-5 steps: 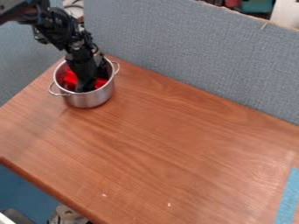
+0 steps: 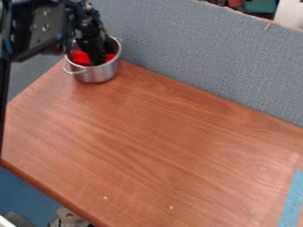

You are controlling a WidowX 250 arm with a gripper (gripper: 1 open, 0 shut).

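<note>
A steel pot (image 2: 95, 73) with two side handles sits at the table's far left corner, a red object (image 2: 81, 58) inside it. My black gripper (image 2: 95, 55) reaches down into the pot at the upper left. Its fingertips are partly hidden by the pot and dark, so what is between them cannot be made out.
The wooden table (image 2: 166, 151) is bare across its middle and right. A grey padded partition (image 2: 201, 53) runs along the back. Blue tape (image 2: 291, 199) lies at the right edge, and some gear sits below the front left.
Since about a second ago the pot and my gripper have moved back and slightly right, toward the far corner. A second ago they were a little left of their present position.
</note>
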